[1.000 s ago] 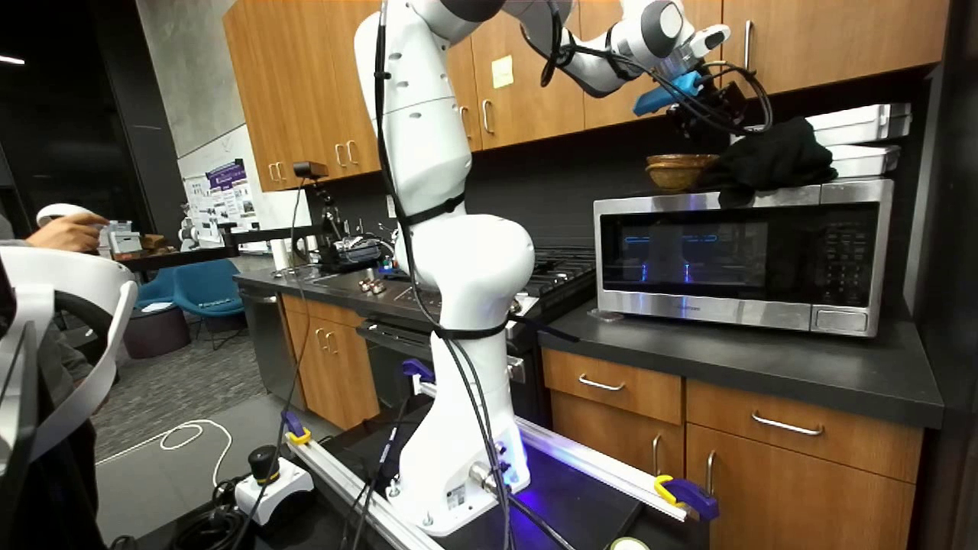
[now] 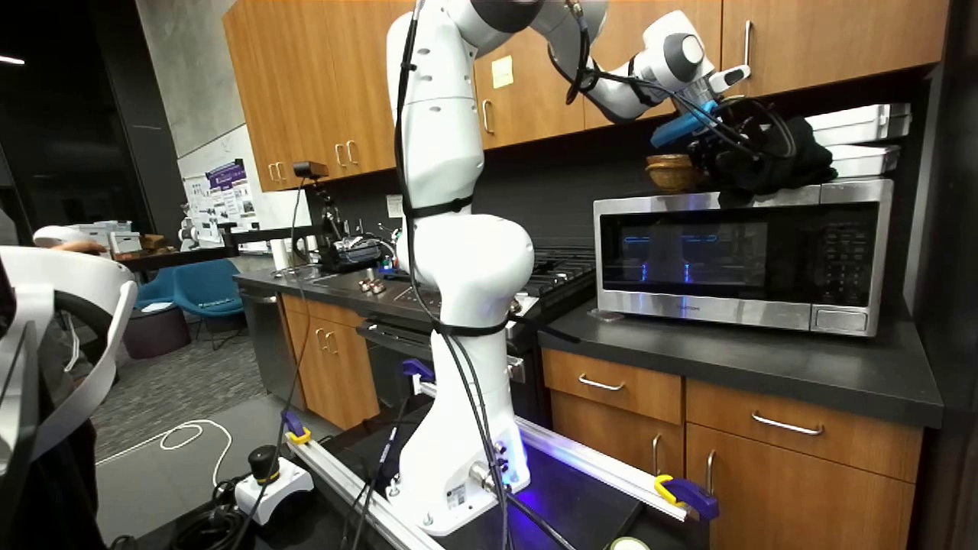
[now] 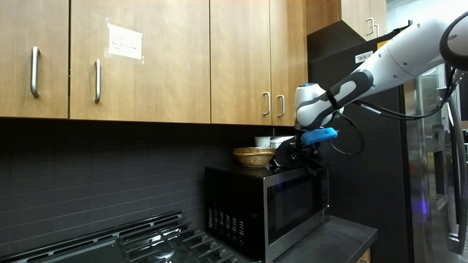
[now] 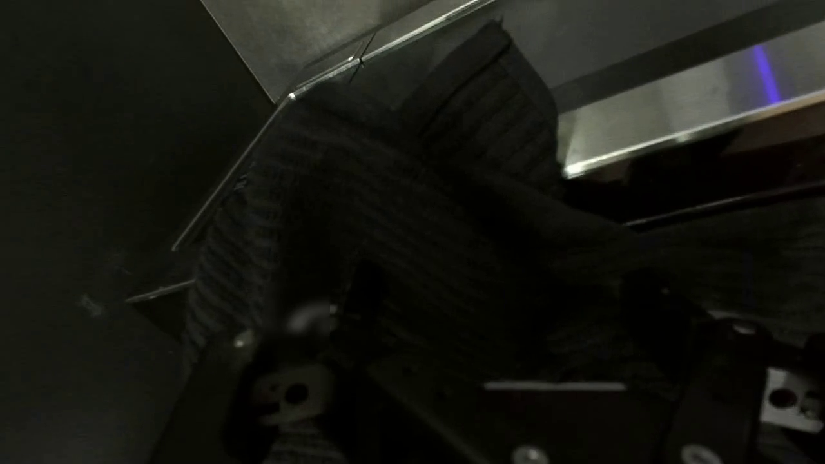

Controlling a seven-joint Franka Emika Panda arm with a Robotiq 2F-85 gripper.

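Observation:
A crumpled black cloth lies on top of the microwave, its near edge drooping over the front. Ribbed folds of this cloth fill the middle of the wrist view. My gripper is down at the cloth, its fingers spread apart with folds below and between them. In the second exterior view the gripper merges dark on dark with the cloth, so exact contact is hard to make out.
A wicker basket stands left of the cloth on the microwave. White containers are stacked behind at the right. Wooden cupboards hang close above. The counter before the microwave is mostly clear.
My arm has moved right and down, bringing the gripper from above and left of the cloth to the cloth itself. The cloth has stayed in about the same place.

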